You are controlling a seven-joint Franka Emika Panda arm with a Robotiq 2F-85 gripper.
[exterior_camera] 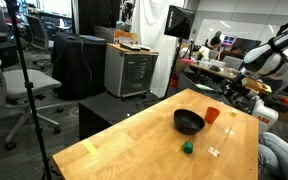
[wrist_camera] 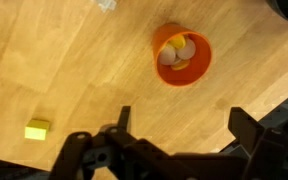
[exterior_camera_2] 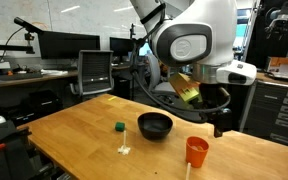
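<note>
Below my open gripper, an orange cup [wrist_camera: 181, 55] stands upright on the wooden table, with several small pale and yellow pieces inside. The fingers are wide apart and hold nothing; the cup lies beyond their tips in the wrist view. In exterior view 2 the same cup [exterior_camera_2: 196, 151] is at the front, beside a black bowl [exterior_camera_2: 155, 126]. A small green object [exterior_camera_2: 120, 126] sits to the left of the bowl. Near it lies a small white item [exterior_camera_2: 124, 148]. A yellow block [wrist_camera: 37, 129] rests on the table at the lower left of the wrist view.
A thin pale stick [exterior_camera_2: 188, 172] lies in front of the cup. The table's far left half [exterior_camera: 114, 150] is mostly bare. Chairs [exterior_camera: 24, 85] and a dark cabinet [exterior_camera: 129, 70] stand beyond the table.
</note>
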